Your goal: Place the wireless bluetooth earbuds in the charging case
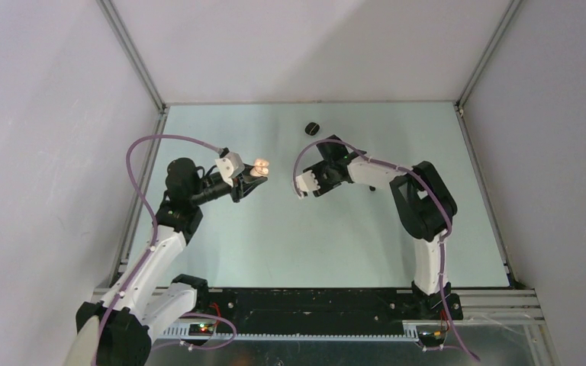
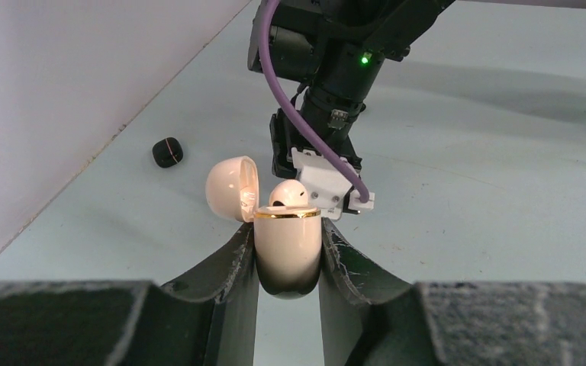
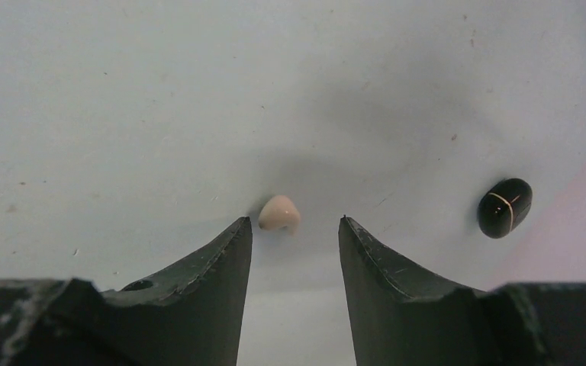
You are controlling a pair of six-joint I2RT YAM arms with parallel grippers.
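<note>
My left gripper is shut on the pale pink charging case [image 2: 287,248], held upright with its lid [image 2: 230,191] open and one earbud [image 2: 288,194] visible inside. In the right wrist view a loose pink earbud [image 3: 278,215] lies on the table. My right gripper is open just above it, fingertips either side of it, nothing gripped. In the top view the right gripper's head [image 1: 309,183] hides that earbud.
A black oval case [image 3: 503,207] with a thin band lies at the back of the table [image 1: 275,244], also seen in the top view. A small dark object [image 1: 372,188] lies beside the right arm. The front of the table is clear.
</note>
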